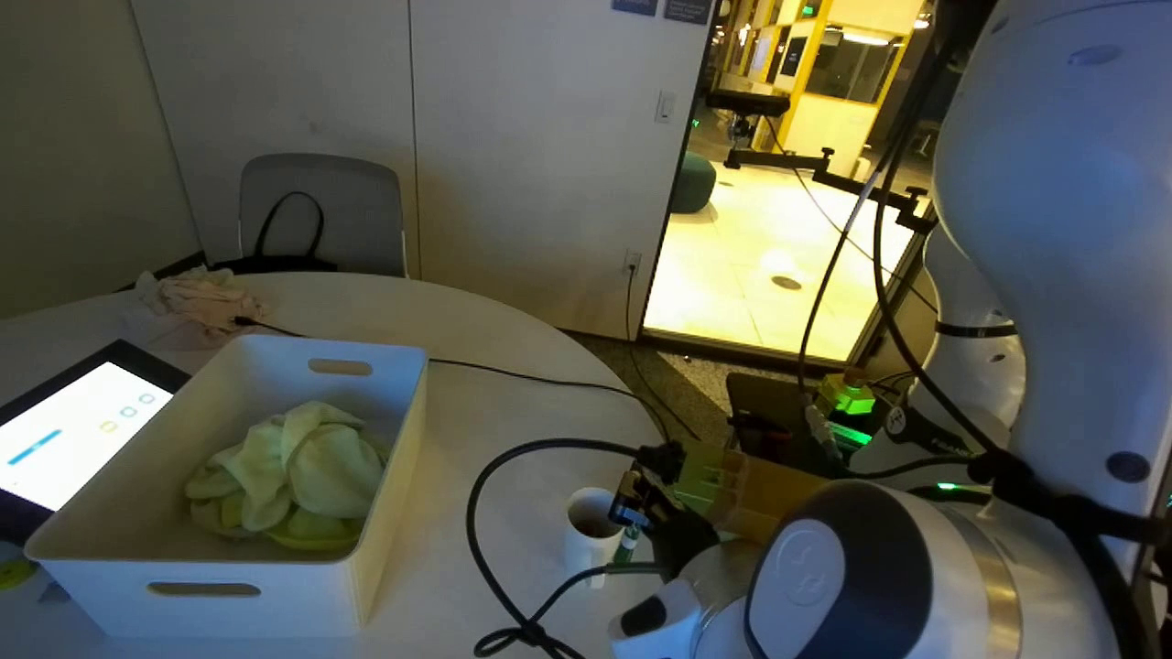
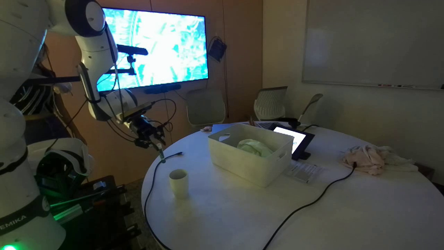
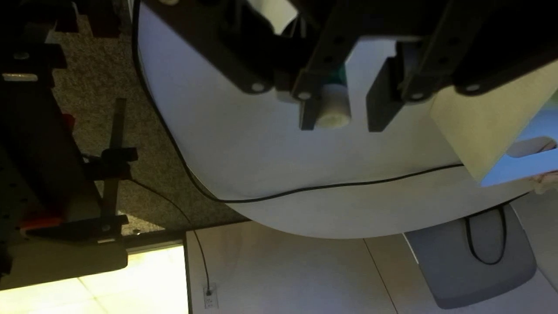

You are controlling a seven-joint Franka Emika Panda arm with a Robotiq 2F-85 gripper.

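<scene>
In the wrist view my gripper has its fingers apart. A marker with a whitish end and a green band lies close alongside the left finger, with a clear gap to the right finger. From the side, the marker hangs below my gripper, slightly tilted, above the table's edge. A white cup stands upright on the table, nearer that camera than the marker. In the first exterior view the cup is partly covered by the gripper and cable.
A white bin holding pale green cloth stands beyond the cup. A tablet sits behind it, and pinkish cloth lies farther along. A black cable crosses the round table. Much of the tabletop is bare.
</scene>
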